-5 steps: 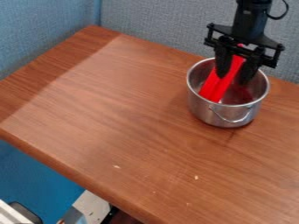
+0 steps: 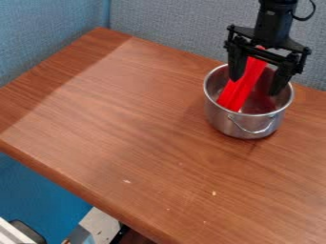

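Note:
A steel pot (image 2: pixel 249 122) with a wire handle stands on the wooden table at the right rear. Inside it a long red object (image 2: pixel 238 86) leans up against the rim, its top reaching to just under my gripper (image 2: pixel 262 69). The black gripper hangs over the pot with its fingers apart, one on each side of the red object's upper part; whether they touch it is unclear.
The wooden table (image 2: pixel 114 124) is bare across the middle and left. Grey padded walls stand behind. At the lower left, beyond the table's edge, are a blue floor and some white and metal parts (image 2: pixel 95 226).
Compared with a second ago, my gripper sits slightly different over the pot, its fingers looking a little wider and higher; little else has changed.

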